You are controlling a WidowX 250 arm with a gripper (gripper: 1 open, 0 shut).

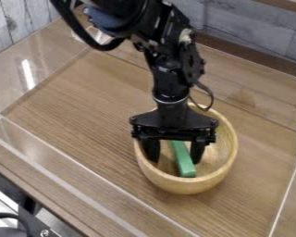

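Observation:
A round light-wood bowl (pixel 210 178) sits on the wooden table (pixel 77 130), right of centre. Inside it lies a long green object (pixel 184 161). My black gripper (pixel 176 148) is open and lowered into the bowl from above, its two fingers either side of the green object's upper part. The fingers hide part of the bowl's inside and of the green object.
The left and front left of the table are clear, as is the strip right of the bowl. A black cable lies at the bottom left corner, beyond the table's edge.

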